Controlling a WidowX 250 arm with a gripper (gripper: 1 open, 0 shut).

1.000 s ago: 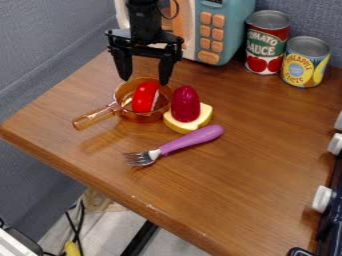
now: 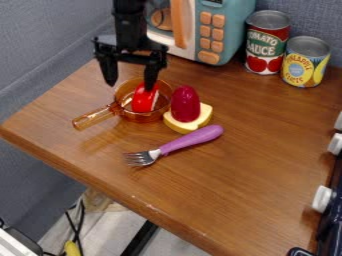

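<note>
My black gripper (image 2: 131, 70) stands open over a small amber pan (image 2: 140, 114) with a handle at the left. A red vegetable or fruit (image 2: 144, 98) lies in the pan, just below my fingers. Right of the pan, an upright red item (image 2: 186, 103) stands at a yellow crescent piece (image 2: 191, 123). A purple-handled fork (image 2: 190, 141) lies in front of them.
A toy microwave (image 2: 205, 29) stands at the back, with a tomato can (image 2: 265, 43) and a yellow can (image 2: 305, 62) to its right. A dark appliance (image 2: 330, 210) lines the right edge. The table's front is clear.
My gripper has shifted a little to the left and down since about a second ago, and is still over the pan.
</note>
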